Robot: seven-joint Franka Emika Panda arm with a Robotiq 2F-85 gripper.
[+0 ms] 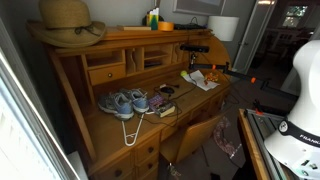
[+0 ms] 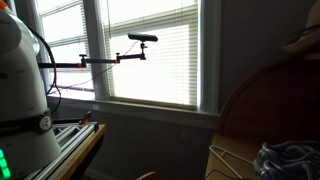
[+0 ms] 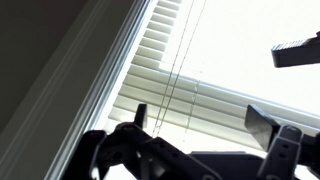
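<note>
In the wrist view my gripper stands open, its two dark fingers wide apart with only window blinds (image 3: 190, 85) behind them. Exterior view 1 shows just the white arm (image 1: 295, 135) at the right edge, away from the desk; the gripper itself is outside that picture. On the wooden desk (image 1: 110, 145) sits a pair of grey-blue shoes (image 1: 122, 102). A white hanger (image 1: 131, 130) lies in front of them near the desk's edge.
Small items, including a dark round object (image 1: 167, 89), lie right of the shoes. White paper (image 1: 204, 82) and something orange (image 1: 212, 76) are farther along. A straw hat (image 1: 67, 22) and a lamp (image 1: 223, 27) stand higher up. A chair (image 1: 192, 138) is at the desk's front.
</note>
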